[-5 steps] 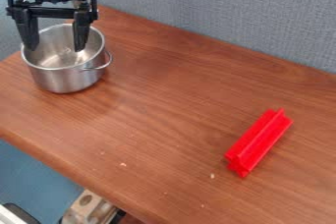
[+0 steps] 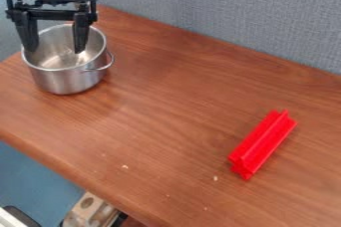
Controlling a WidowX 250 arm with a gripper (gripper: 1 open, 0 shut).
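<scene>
My black gripper [image 2: 54, 34] hangs open at the upper left, its fingers over a steel pot [image 2: 70, 77] with a wire handle; whether the fingertips are inside the rim or just above it is hard to tell. A red ridged bar-like object [image 2: 261, 144] lies on the right part of the wooden table [image 2: 167, 112], well apart from the gripper.
A grey textured wall [image 2: 233, 12] runs along the table's back. The middle of the table is clear. The table's left edge borders a blue floor, with some metal hardware [image 2: 91, 211] at the bottom left.
My gripper has shifted very slightly over the pot. The pot and the red object have not moved.
</scene>
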